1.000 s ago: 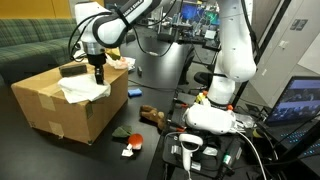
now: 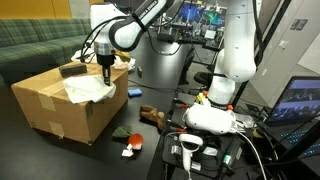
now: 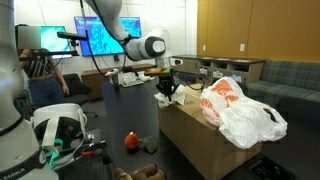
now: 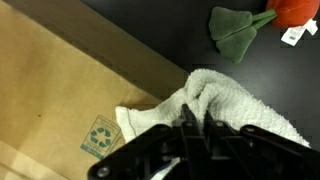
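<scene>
A white towel (image 2: pixel 90 88) hangs over the edge of a cardboard box (image 2: pixel 60 112), and my gripper (image 2: pixel 107 73) is shut on part of it. In the wrist view, bunched folds of the towel (image 4: pixel 225 98) run up to the dark fingers, with the box (image 4: pixel 75 85) along the left. Exterior view 2 has the gripper (image 3: pixel 166 87) at the box's far corner, just over the towel (image 3: pixel 180 97). How much cloth lies between the fingers is hidden.
A green toy (image 4: pixel 236 32) and a red-orange one (image 4: pixel 290 10) lie on the dark table beside the box. A brown object (image 2: pixel 152 115) is nearer the arm's base. White plastic bags (image 3: pixel 240 115) cover part of the box top.
The gripper has shifted slightly to the right in exterior view 1, and the towel has been drawn along with it. The box and toys look unmoved.
</scene>
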